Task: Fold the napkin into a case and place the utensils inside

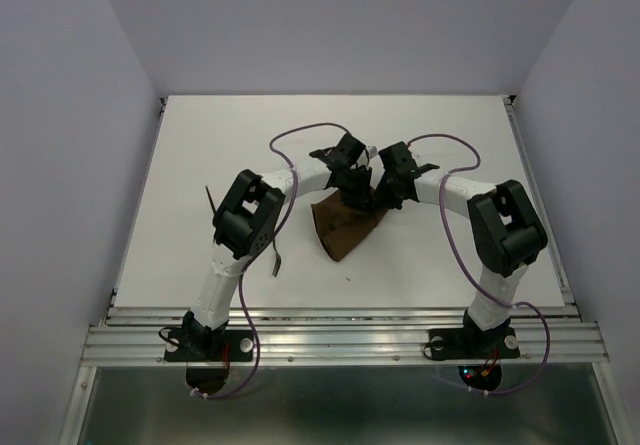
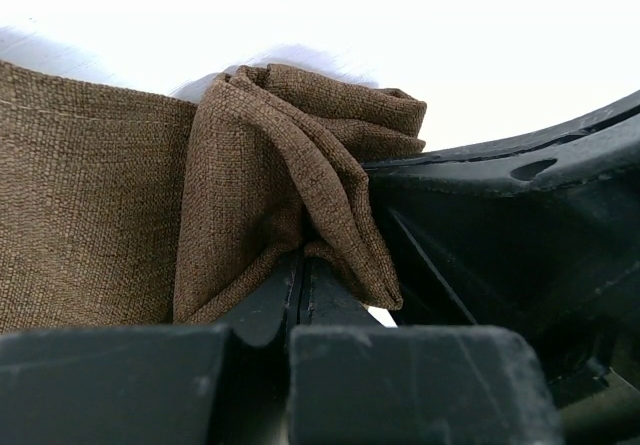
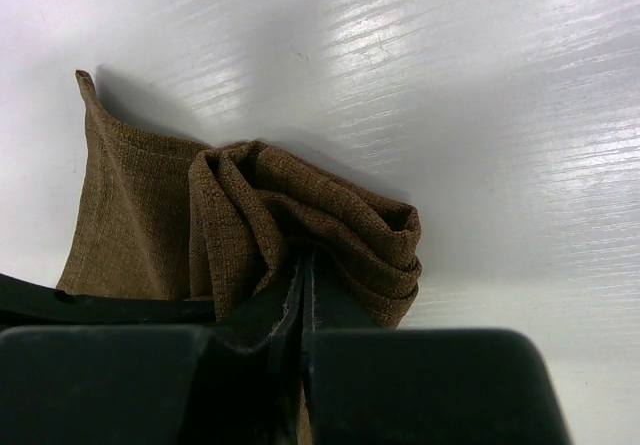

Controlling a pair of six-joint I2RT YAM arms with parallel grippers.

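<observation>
The brown napkin (image 1: 338,227) lies partly folded in mid-table, bunched into layered folds at its upper right, where both grippers meet. My left gripper is shut on these folds, its tips sunk in the cloth (image 2: 235,185). My right gripper is also shut on the bunched layers (image 3: 340,225), close beside the left one. Its dark body shows at the right of the left wrist view. A long thin utensil (image 1: 276,262) lies left of the napkin, largely hidden under the left arm; another (image 1: 210,198) shows farther left.
The white table (image 1: 210,125) is clear at the back, front and far left. The two arms nearly touch over the napkin.
</observation>
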